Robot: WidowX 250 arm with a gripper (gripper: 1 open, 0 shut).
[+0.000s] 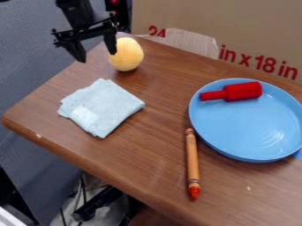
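Observation:
My gripper (94,49) is raised at the top left, its black fingers spread apart with nothing visible between them, just left of a pale yellow round object (126,56) on the wooden table. A folded light-blue cloth (101,108) lies on the left of the table. On the right, a red cylindrical object with a handle (242,91) rests on a blue plate (248,128). An orange crayon-like stick (192,163) lies left of the plate, pointing toward the front.
A large cardboard sheet (213,26) stands behind the table. The middle of the wooden table (154,141) is clear. The table's left edge drops away to a grey area.

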